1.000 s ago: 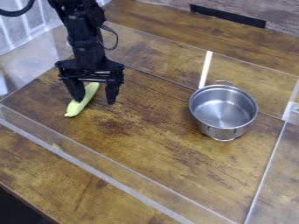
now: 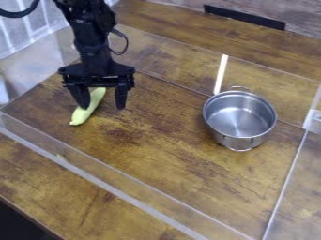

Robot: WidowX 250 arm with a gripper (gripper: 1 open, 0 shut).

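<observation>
A pale yellow-green elongated object (image 2: 83,114), perhaps a vegetable, lies slanted on the wooden table at the left. My black gripper (image 2: 100,99) hangs from the top left directly over it, hiding part of it, its two fingers pointing down on either side of the object's upper part. Whether the fingers touch it is hard to tell. On the right sits a steel pot (image 2: 239,117) with small handles.
The wooden table (image 2: 163,178) is otherwise bare through the middle and front. Clear panels or strips run along its left, front and right edges. A dark slot shows at the back right.
The gripper has shifted very slightly and sits a little higher or more upright over the pale object. The object and the pot look unmoved.
</observation>
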